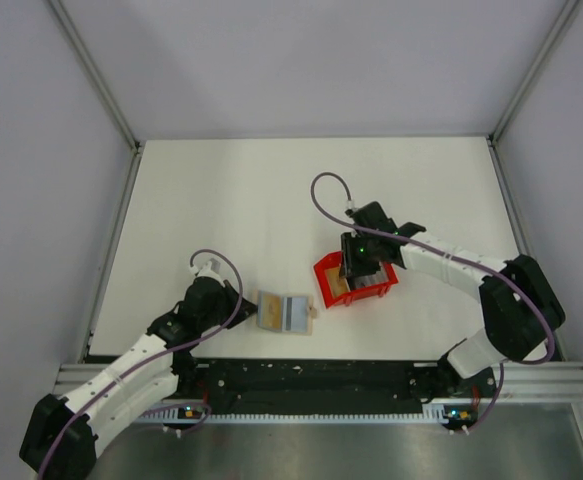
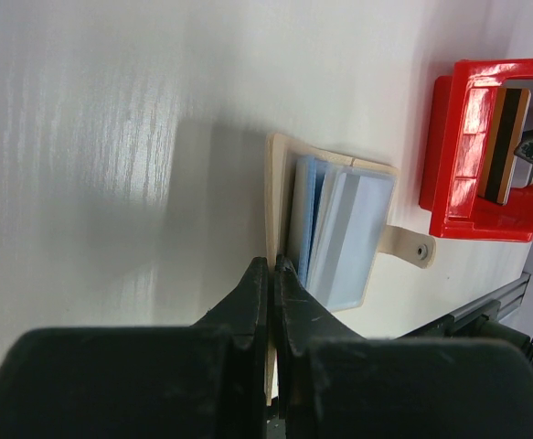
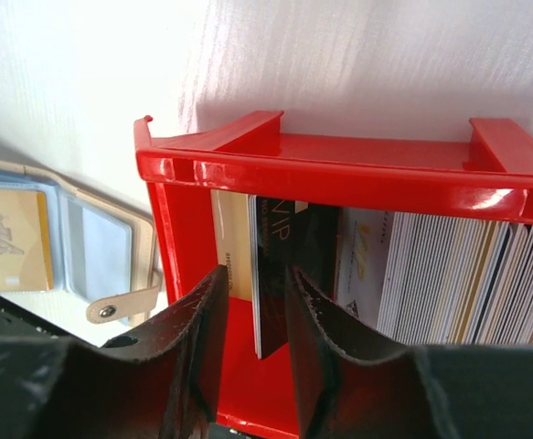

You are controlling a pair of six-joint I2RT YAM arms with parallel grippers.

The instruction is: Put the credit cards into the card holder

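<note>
The open card holder (image 1: 297, 313), beige outside with pale blue pockets, lies at the front middle of the table. My left gripper is shut on its upright beige edge. A red basket (image 3: 312, 178) holds several cards in a row. Reaching into it from above, my right gripper straddles a black card (image 3: 298, 242). Fingers (image 3: 213, 291) show apart, with the card's pale edge in the gap between them. Red floor shows between that edge and the left finger, so whether both fingers press on the card cannot be told.
A beige card (image 3: 232, 240) stands left of the black one, and several striped card edges (image 3: 431, 274) fill the basket's right side. One gold card (image 3: 8, 240) shows in the holder. The holder's snap strap (image 2: 408, 245) points toward the basket. The back of the table is bare.
</note>
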